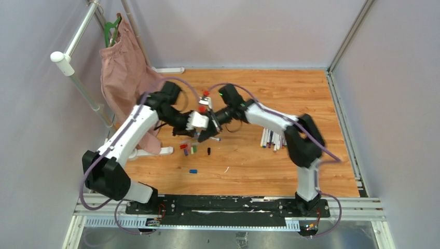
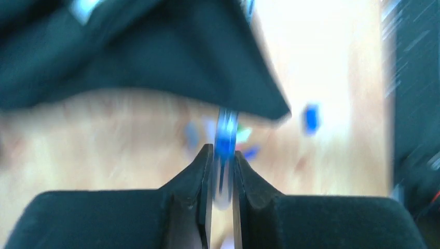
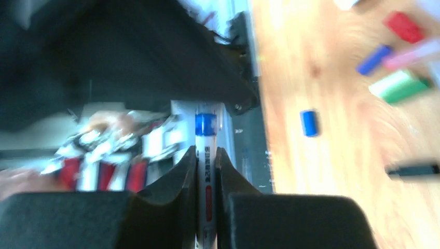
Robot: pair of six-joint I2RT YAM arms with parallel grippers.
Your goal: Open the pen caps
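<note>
A white pen (image 3: 206,171) with lettering and a blue band spans the two grippers. In the right wrist view its body stands between the fingers of my right gripper, which is closed on it. Beyond the band it passes behind a black finger of the other arm. In the left wrist view, the pen's blue part (image 2: 225,142) and a clear tip lie between the fingers of my left gripper, which are closed round it. Blur hides whether cap and body are apart. In the top view both grippers meet near the middle, largely covering the pen.
Loose caps lie on the wood: a blue one (image 1: 193,171), a black one (image 1: 209,151), a red one (image 1: 183,146) and several others. A row of pens (image 1: 272,139) lies to the right. Pink trousers (image 1: 127,78) hang at left. The front centre is mostly free.
</note>
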